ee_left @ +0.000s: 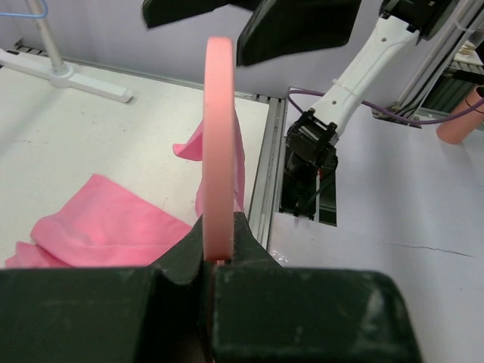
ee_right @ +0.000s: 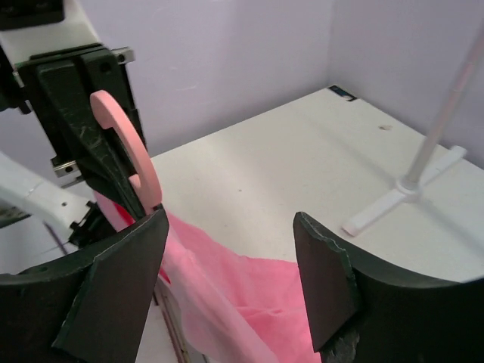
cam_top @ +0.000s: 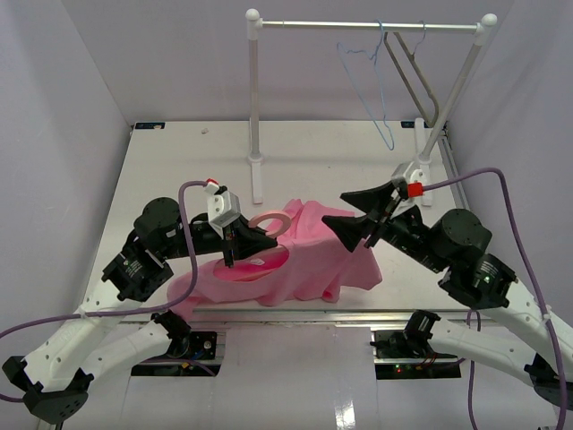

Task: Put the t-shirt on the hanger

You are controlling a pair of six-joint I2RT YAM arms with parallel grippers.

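The pink t-shirt is held up by my left gripper, partly lifted off the table's front half; its folds also show in the right wrist view. My left gripper is shut on a pink ring-shaped piece, which stands up from its fingers; this is part of the t-shirt. My right gripper is open above the shirt's right part, with nothing between its fingers. A blue hanger hangs from the rail.
A white rack spans the back, with a grey hanger on its right. The table is clear at the back left. Its front edge runs just below the shirt.
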